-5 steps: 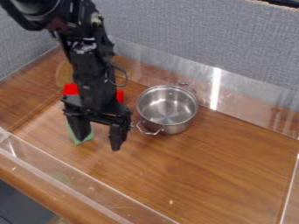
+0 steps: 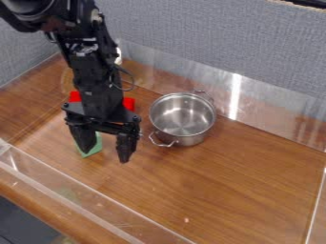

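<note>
My black gripper [image 2: 101, 138] hangs low over the table at the left of centre, its fingers spread open. A green object [image 2: 88, 145] lies by its left finger, partly hidden behind it. A red object [image 2: 125, 103] sits behind the arm, also partly hidden. To the right of the gripper stands an empty silver pot [image 2: 182, 116] with handles.
The wooden table [image 2: 230, 191] is clear to the right and front. Low clear panels run along its edges, and a grey wall stands at the back. A pale round shape at the back left is partly hidden by the arm.
The arm and gripper have shifted very slightly; the objects on the table look unmoved.
</note>
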